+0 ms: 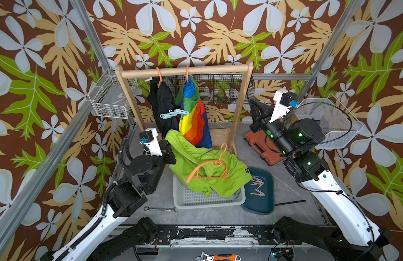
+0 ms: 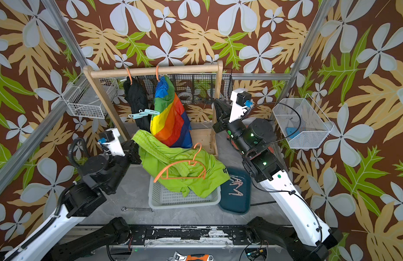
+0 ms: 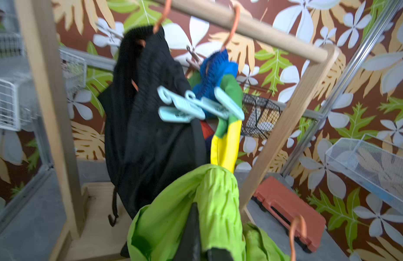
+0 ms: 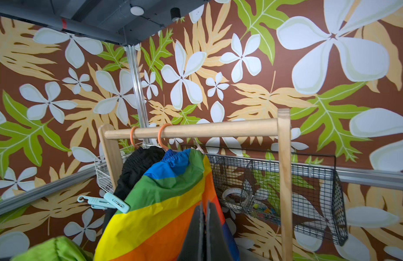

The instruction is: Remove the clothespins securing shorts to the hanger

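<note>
Bright green shorts (image 1: 197,158) lie over a pale perforated basket (image 1: 179,201), their left edge raised at my left gripper (image 1: 171,156). In the left wrist view one dark finger (image 3: 192,237) shows against the shorts' inside, while the gathered waistband (image 3: 218,204) covers most of the other; the gripper is shut on that cloth. On top of the shorts rests an orange hanger (image 1: 208,168), apart from both grippers. Pinkish clothespins (image 1: 257,187) lie in a dark teal tray (image 1: 265,203). My right gripper is shut and empty, held high by the rack's right post.
A wooden rack (image 1: 188,70) carries black clothing (image 1: 160,104) and a rainbow garment (image 1: 197,126), with light blue clothespins (image 1: 174,114) at their front. A red-orange case (image 1: 264,148) lies right. A wrench (image 1: 161,209) lies front left.
</note>
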